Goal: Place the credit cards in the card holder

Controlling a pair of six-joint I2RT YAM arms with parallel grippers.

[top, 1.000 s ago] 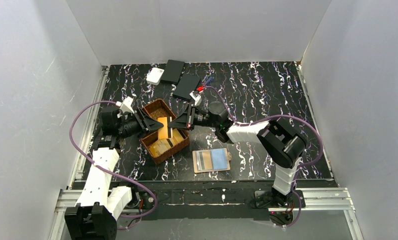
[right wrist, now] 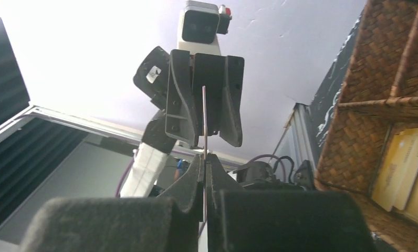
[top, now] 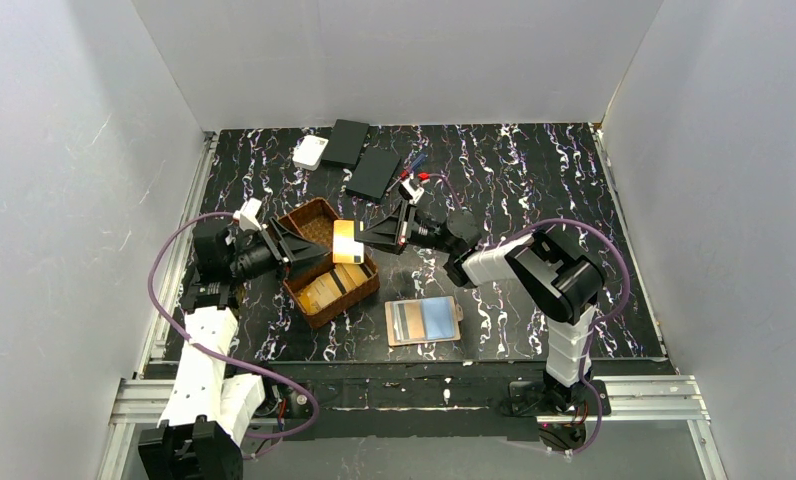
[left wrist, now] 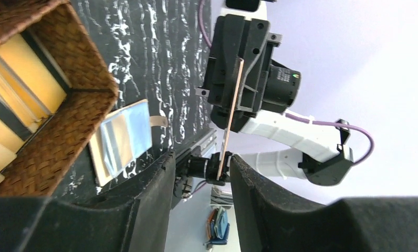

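Observation:
An orange card (top: pixel 348 242) with a white lower end stands out from my right gripper (top: pixel 360 236), which is shut on it. The right wrist view shows the card (right wrist: pixel 205 121) edge-on as a thin line between the fingers. To its left, my left gripper stands open, its fingertips apart from the card in the top view. The card holder (top: pixel 423 321) lies open on the table, in front of the right gripper, with a blue pocket and a tan one. More cards (top: pixel 332 288) fill the front compartment of the woven basket (top: pixel 342 304) below the grippers.
Two black boxes (top: pixel 373 174) and a white case (top: pixel 310 152) sit at the back. A thin red and blue object (top: pixel 411 168) lies beside the boxes. Bare table (top: pixel 534 190) stretches to the right and around the card holder.
The card has moved right with my right gripper, away from my left gripper. A gap now shows between the left fingertips and the card, where they met before.

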